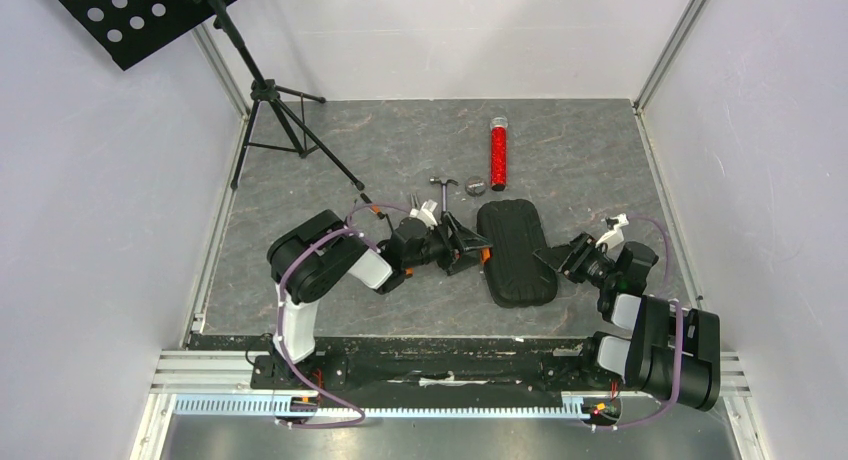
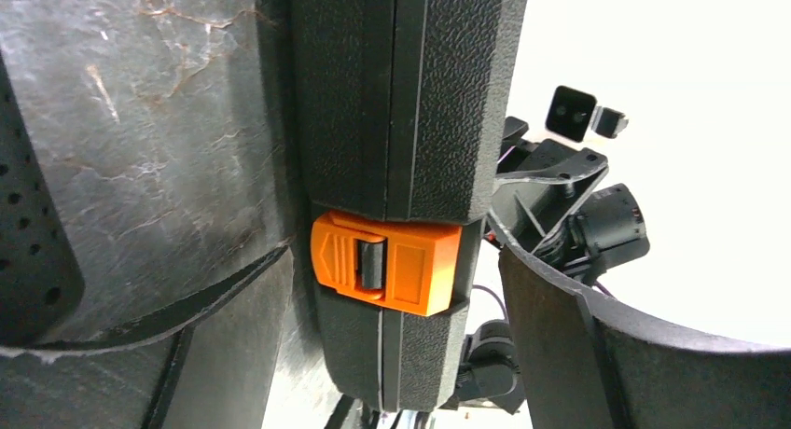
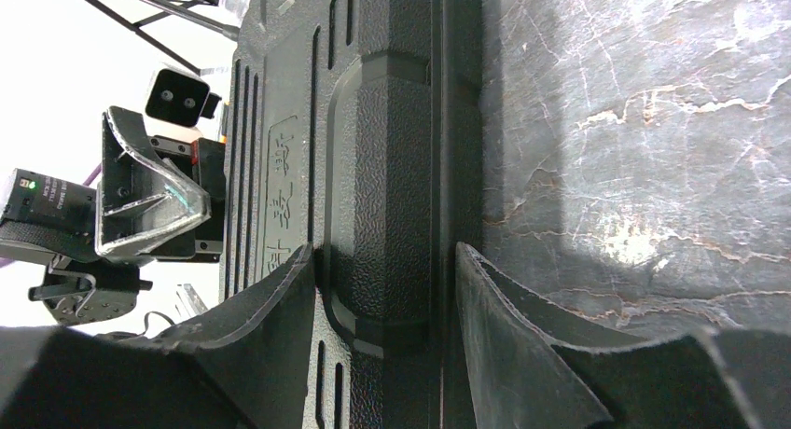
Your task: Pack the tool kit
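Note:
The black tool case (image 1: 515,250) lies closed in the middle of the floor. In the left wrist view its side with an orange latch (image 2: 420,266) faces my left gripper, which is open with its fingers either side of the latch. At the case's other side, my right gripper has its fingertips around the case's edge in the right wrist view, touching or very near it; whether it grips firmly is unclear.
A hammer (image 1: 444,185), a round tin (image 1: 475,186) and a red tube (image 1: 498,155) lie behind the case. Other tools are partly hidden by the left arm. A black stand (image 1: 290,125) occupies the back left.

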